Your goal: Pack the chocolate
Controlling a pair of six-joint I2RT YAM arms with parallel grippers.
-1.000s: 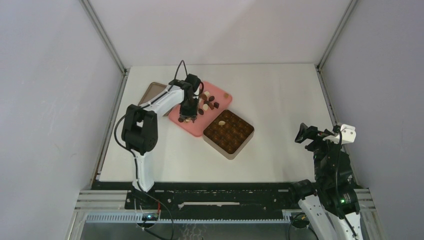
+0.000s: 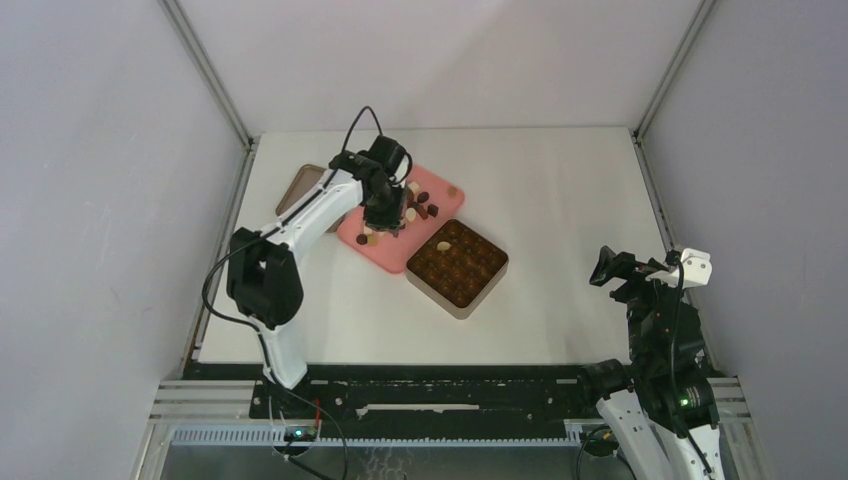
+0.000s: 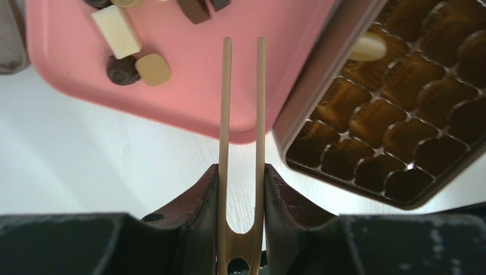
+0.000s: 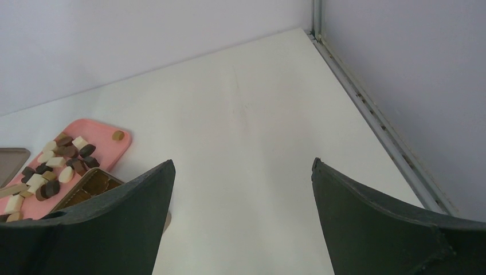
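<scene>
My left gripper is shut on pale wooden tongs [image 3: 224,120], whose two tips stand apart with nothing between them. Beneath the tips lies the pink tray [image 3: 189,109], carrying several chocolates, among them a white block [image 3: 117,31] and a tan piece [image 3: 153,70]. Against the tray's right side is the chocolate box [image 2: 458,262], divided into brown compartments. A single cream-coloured piece [image 2: 443,246] sits in one near its far left corner; the others look empty. Far from these, at the table's right side, my right gripper is open and empty.
A brown-grey tray or lid [image 2: 300,188] lies left of the pink tray, partly behind the left arm. The table [image 2: 565,220] is bare between the box and the right arm. Walls [image 2: 770,150] close in the sides and back.
Over the last second the left arm has shifted, its gripper moving slightly right and away from the front edge above the pink tray. The box and right arm have stayed still.
</scene>
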